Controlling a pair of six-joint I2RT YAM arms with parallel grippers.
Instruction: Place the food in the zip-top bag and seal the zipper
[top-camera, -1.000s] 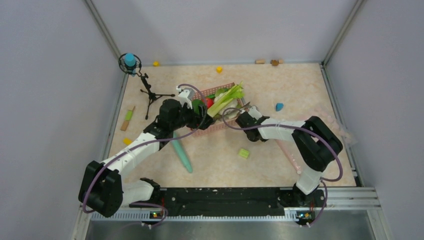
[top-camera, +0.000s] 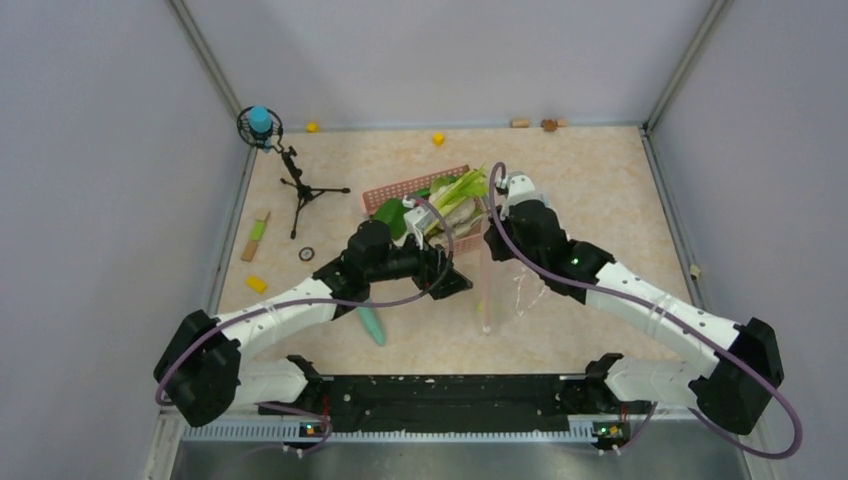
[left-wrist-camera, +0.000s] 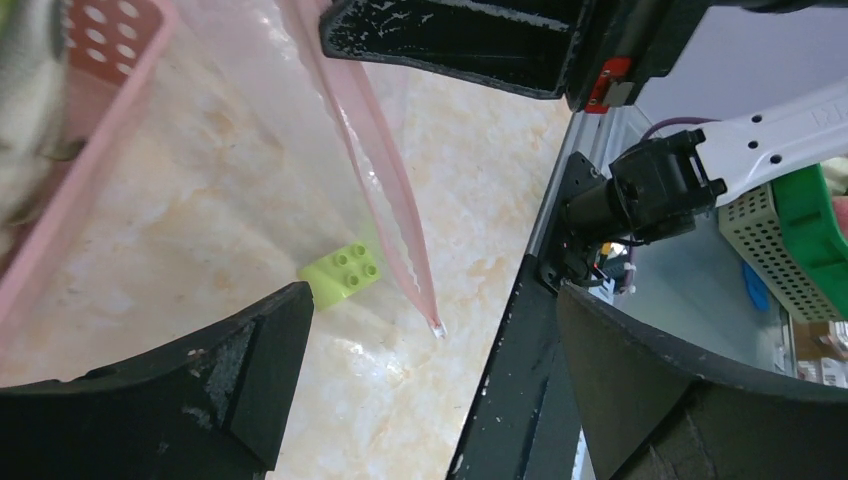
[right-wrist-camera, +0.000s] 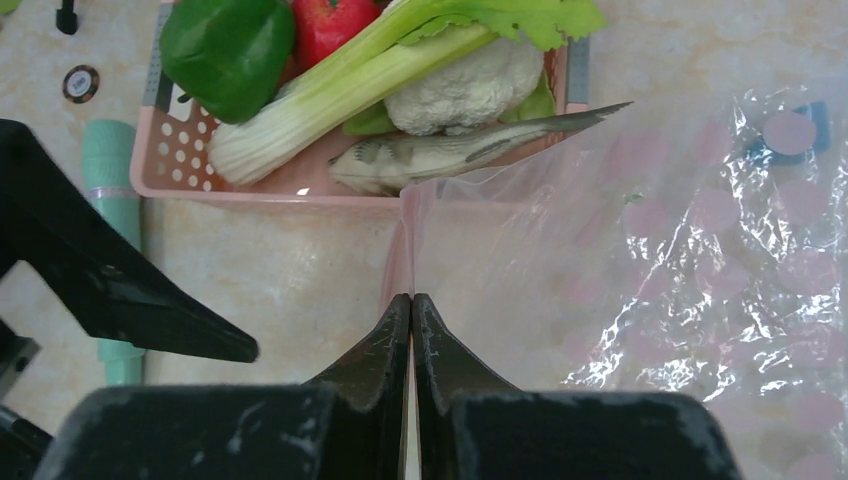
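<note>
A clear zip top bag (right-wrist-camera: 700, 280) with a pink zipper strip hangs from my right gripper, which is shut on the bag's edge in the right wrist view. My left gripper is open, facing the hanging strip from the left. Beyond them, a pink basket (right-wrist-camera: 170, 155) holds a green pepper (right-wrist-camera: 225, 55), a red vegetable (right-wrist-camera: 330, 25), celery (right-wrist-camera: 310, 100), cauliflower (right-wrist-camera: 465, 85) and a fish (right-wrist-camera: 430, 155).
A teal cylinder (top-camera: 372, 325) lies left of centre, a green block (left-wrist-camera: 340, 275) under the bag. A black stand (top-camera: 298, 185) is at back left, with small blocks (top-camera: 438, 138) along the back.
My right gripper has risen and moved left, drawing the bag leftward from the table's right side. My left gripper has moved right and toward the front, closer to the bag.
</note>
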